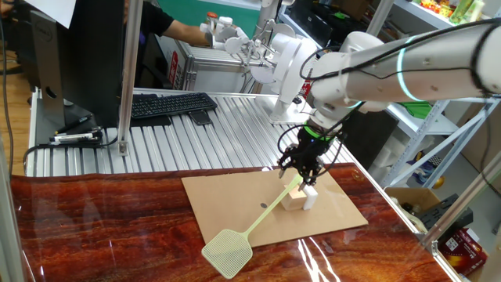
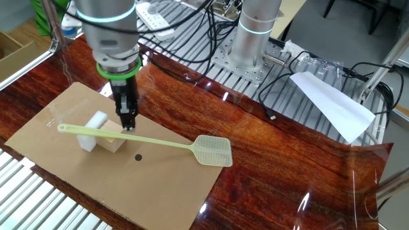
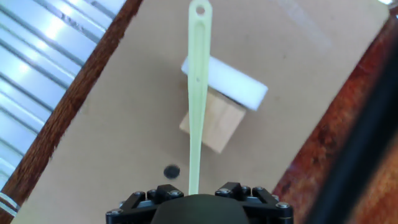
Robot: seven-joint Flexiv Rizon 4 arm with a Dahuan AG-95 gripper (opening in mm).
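Note:
A pale yellow-green fly swatter (image 1: 228, 252) has its handle propped over a wooden block (image 1: 293, 200) and a white block (image 1: 311, 197). In exterior view 2 its mesh head (image 2: 213, 151) is at the right, partly past the cardboard's edge. The wrist view shows the handle (image 3: 198, 81) running up from between the finger tips, its holed end at the top. My gripper stands open, its two fingers apart on either side of the handle line. From outside, the gripper (image 2: 128, 128) points down just above the handle near the wooden block (image 2: 112, 143).
The cardboard sheet (image 2: 160, 185) lies on the glossy wood-patterned table cover (image 2: 275, 166). A small dark disc (image 2: 138, 157) is on the cardboard. Behind the work area sit a keyboard (image 1: 174, 106) and a metal post (image 1: 130, 70). The cover's left side in exterior view 1 is clear.

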